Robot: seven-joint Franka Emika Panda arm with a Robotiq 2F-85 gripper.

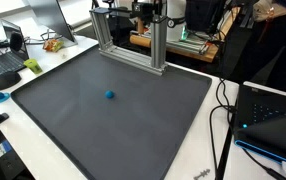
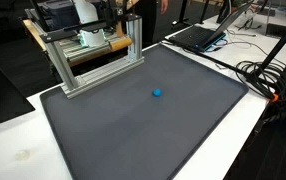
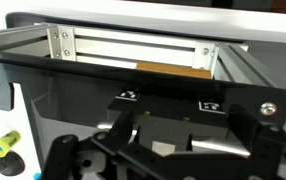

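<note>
A small blue object (image 1: 110,94) lies alone on the dark grey mat (image 1: 93,130); exterior view 2 shows the same blue object (image 2: 157,92) towards the mat's far side. In the wrist view my gripper is open, its dark fingers spread apart and nothing between them. It faces a black bar and a metal frame (image 3: 133,48). An orange-brown piece (image 3: 173,70) shows behind the bar. Both exterior views have the arm high at the mat's edge by the frame, and the fingertips are hard to make out there.
The aluminium frame (image 2: 105,75) stands along one mat edge. A yellow-green item (image 1: 32,65) and a blue item (image 1: 1,97) sit off the mat. A laptop (image 1: 268,115) and cables lie on the opposite side. Most of the mat is clear.
</note>
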